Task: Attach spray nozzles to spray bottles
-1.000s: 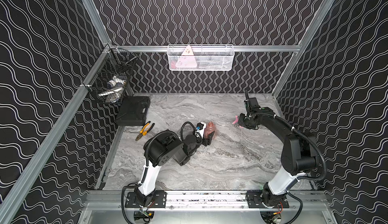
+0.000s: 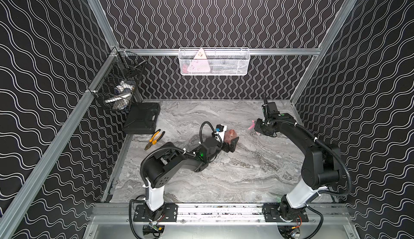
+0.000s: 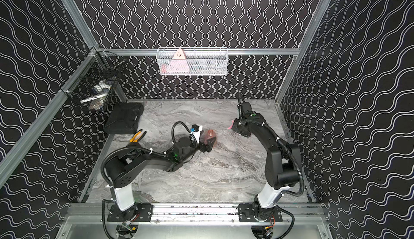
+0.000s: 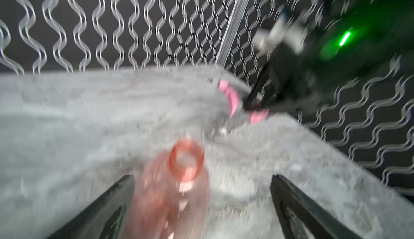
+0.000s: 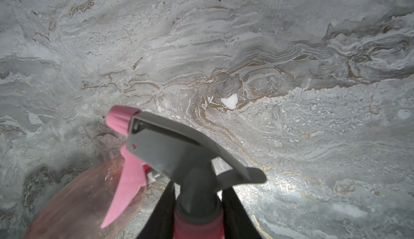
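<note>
The translucent pink bottle (image 4: 172, 196) stands on the table, its neck bare and uncapped. My left gripper is open with its fingers (image 4: 297, 204) either side of the bottle, which sits closer to the left finger. Seen from above, the bottle (image 2: 231, 134) is partly hidden by that gripper. To its right, my right gripper is shut on the grey and pink spray nozzle (image 5: 172, 148), gripping it low, at the neck and pink collar. The nozzle's pink trigger and tip point left in the right wrist view.
Orange-handled pliers (image 2: 154, 139) and a black case (image 2: 141, 118) lie at the left. A white mesh basket (image 2: 228, 64) hangs at the back, a black wire basket (image 2: 118, 88) at the left. The front of the table is clear.
The bottle has shifted slightly right over the second. My left gripper moved a little to the right. The right arm has barely moved.
</note>
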